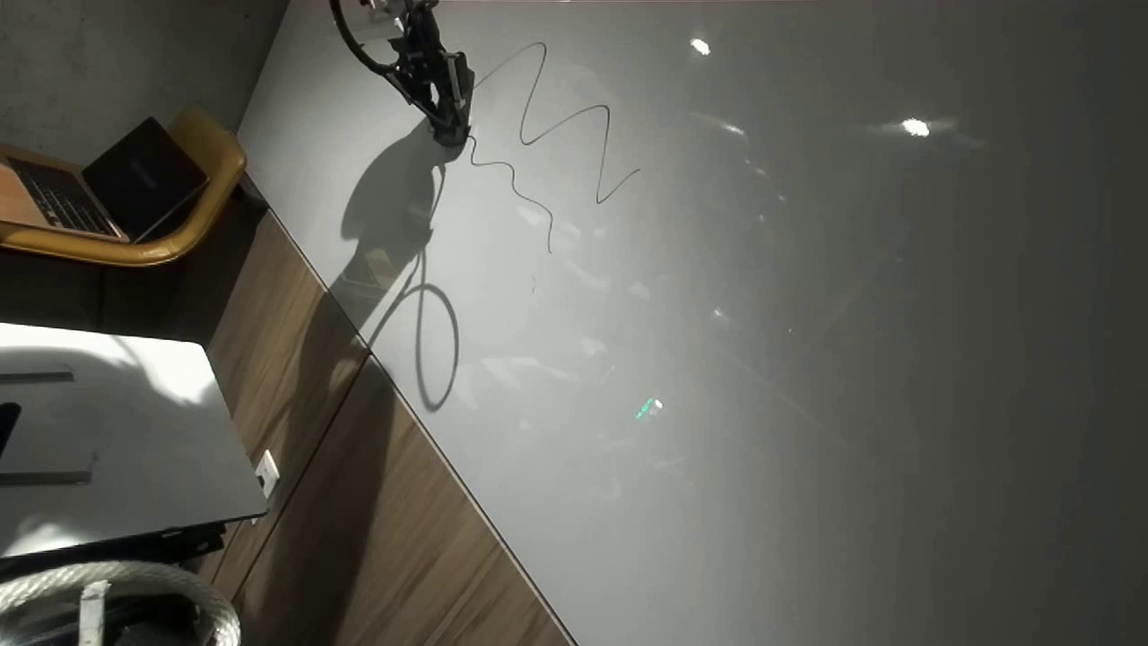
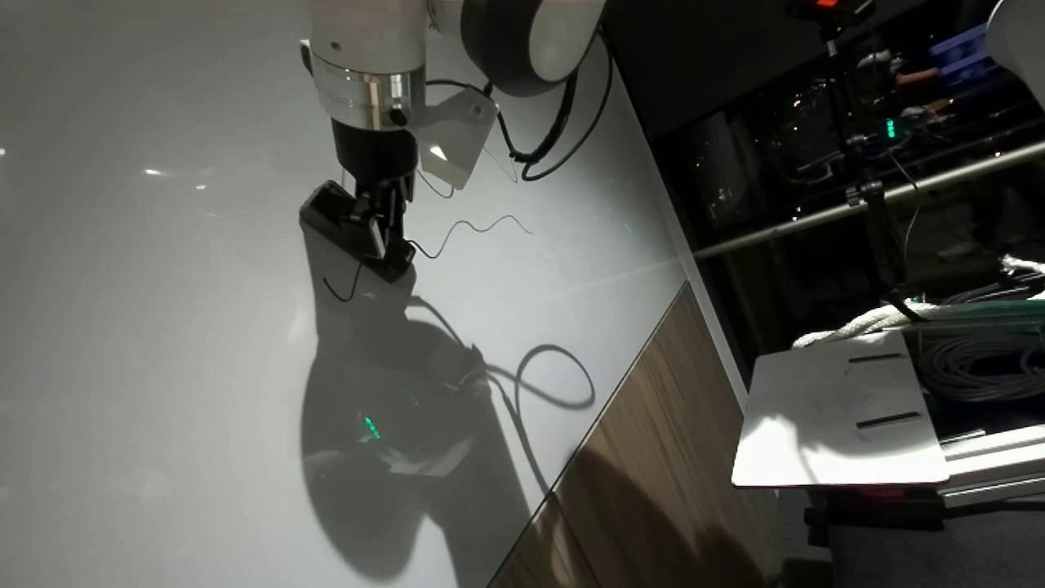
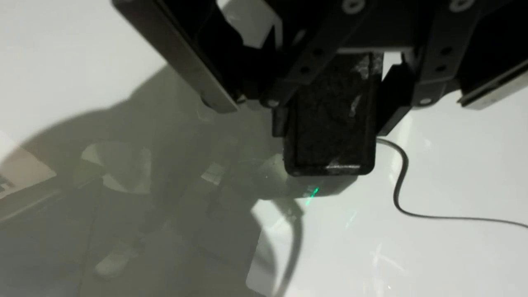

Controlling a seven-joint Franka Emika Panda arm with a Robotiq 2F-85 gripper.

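Note:
On a glossy white board (image 1: 732, 517), two thin dark wavy lines are drawn: a larger zigzag line (image 1: 607, 140) and a smaller squiggle (image 1: 514, 181). My gripper is shut on a black block-shaped eraser (image 3: 334, 143), with a finger at either side of it. In the second exterior view the eraser (image 2: 325, 209) lies across the squiggle (image 2: 460, 225), hiding a stretch of it; a short curved piece of line shows on its other side. Whether the pad presses on the board cannot be told.
Wood panelling (image 1: 312, 398) borders the board. Beyond it are a chair with a laptop (image 1: 65, 199) and a grey tabletop (image 1: 118, 441). The arm's shadow (image 2: 392, 392) darkens part of the board. Most of the board is clear.

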